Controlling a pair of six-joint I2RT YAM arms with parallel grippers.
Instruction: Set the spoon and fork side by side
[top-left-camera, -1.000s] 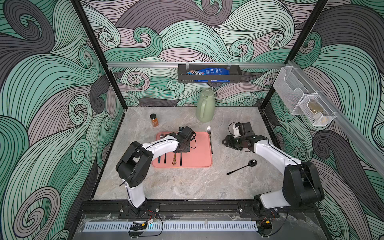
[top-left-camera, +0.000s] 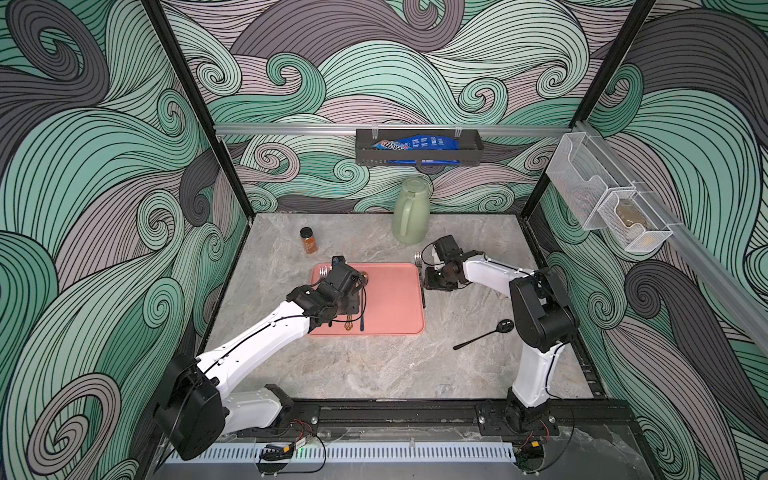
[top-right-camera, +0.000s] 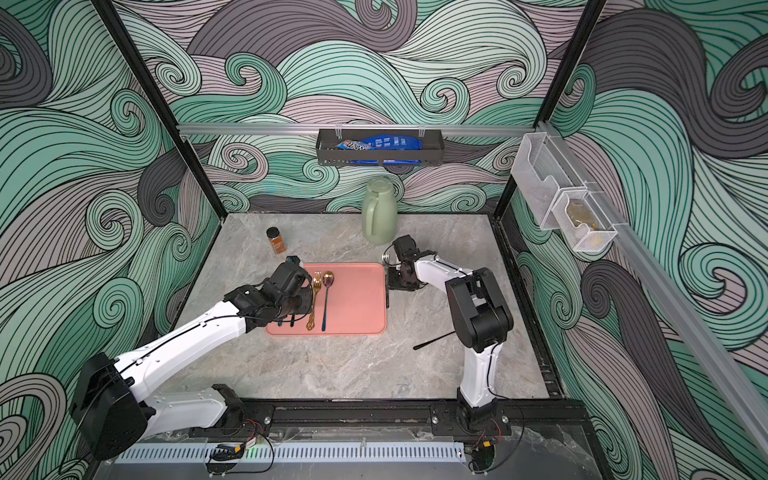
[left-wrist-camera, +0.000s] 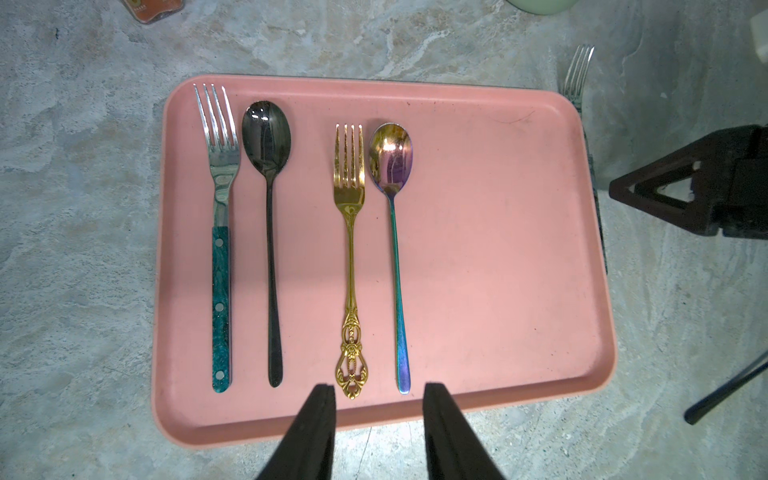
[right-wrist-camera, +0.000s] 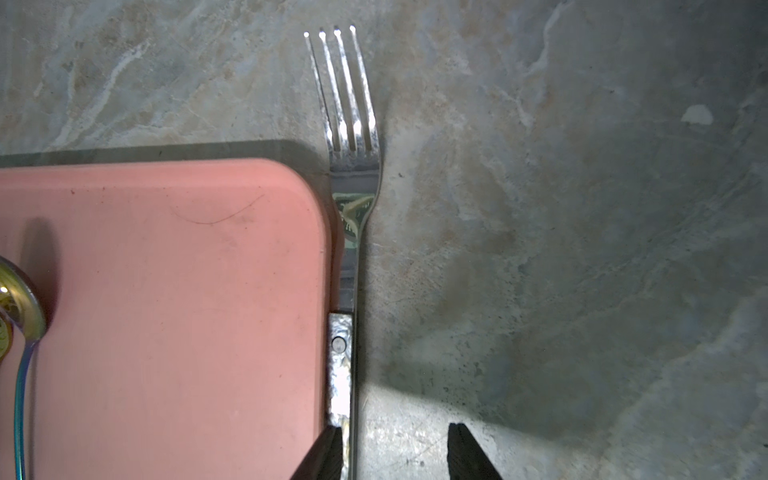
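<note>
A pink tray (left-wrist-camera: 496, 240) holds a teal-handled fork (left-wrist-camera: 221, 304), a black spoon (left-wrist-camera: 265, 136), a gold fork (left-wrist-camera: 349, 176) and a rainbow spoon (left-wrist-camera: 391, 160), lying parallel. A silver fork (right-wrist-camera: 353, 120) lies just outside the tray's right rim. My left gripper hangs over the tray's front side, part open with nothing between its fingers. My right gripper is open beside that fork's handle, above the right rim. Another black spoon (top-left-camera: 504, 325) lies diagonally on the table at front right.
A green pitcher (top-left-camera: 410, 212) and a spice jar (top-left-camera: 309, 240) stand at the back. White wire-mesh baskets hang on the right rail, a dark shelf (top-left-camera: 420, 156) on the back rail. The front of the table is otherwise clear.
My left arm has pulled back and toward the left over the tray. My right gripper has moved leftward and back, up to the silver fork beside the tray.
</note>
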